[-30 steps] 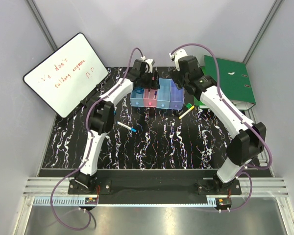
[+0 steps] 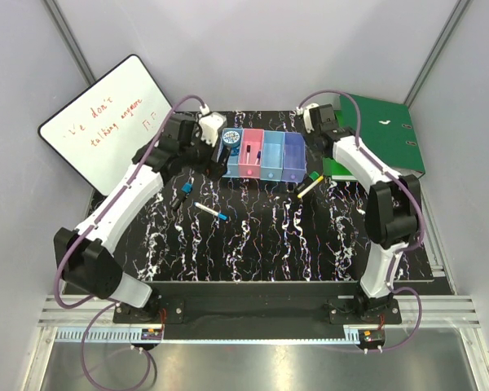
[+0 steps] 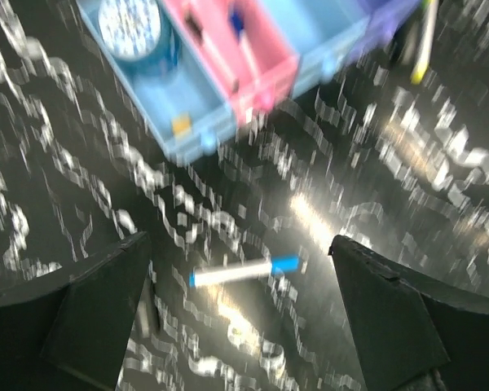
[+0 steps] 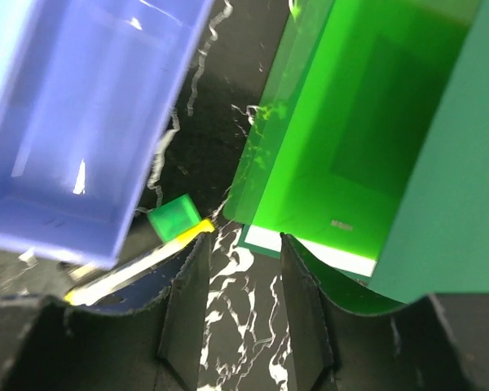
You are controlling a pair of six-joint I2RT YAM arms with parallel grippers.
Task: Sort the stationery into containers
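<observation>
My left gripper (image 2: 216, 163) hangs open left of the container row, above a white-and-blue marker (image 3: 236, 271); a dark pen (image 2: 179, 198) lies left of it. Pink (image 2: 250, 167) and light blue (image 2: 271, 163) bins hold or flank pens and a blue tape roll (image 3: 130, 24). My right gripper is part open beside the purple bin (image 4: 81, 138), with nothing visible between its fingers, over a yellow marker (image 4: 106, 281) and a green-capped item (image 4: 173, 218).
A green binder (image 2: 379, 134) and green folder stand at right. A written-on whiteboard (image 2: 102, 122) leans at left. The table's front middle is clear.
My left gripper has moved left and toward the front from over the bins. The right gripper has shifted right, away from above the purple bin.
</observation>
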